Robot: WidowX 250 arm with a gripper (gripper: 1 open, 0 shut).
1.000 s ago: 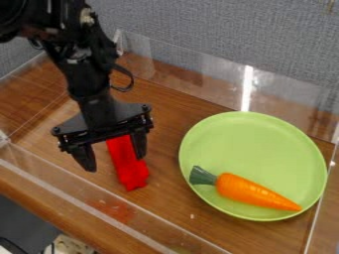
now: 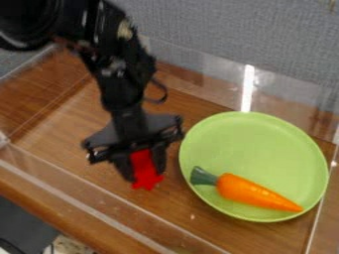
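My black gripper (image 2: 133,149) is low over the wooden table, shut on a red block (image 2: 146,174) that is partly hidden behind the fingers. The block is left of a light green plate (image 2: 259,139). On the plate's lower half lies an orange carrot (image 2: 252,190) with a dark green top.
Bare wooden tabletop (image 2: 54,129) shows to the left of the arm. Clear panels run along the table's edges, and a grey wall stands behind. The plate takes up the right side.
The arm and gripper look slightly shifted and now cover more of the red block. The plate and carrot have not moved.
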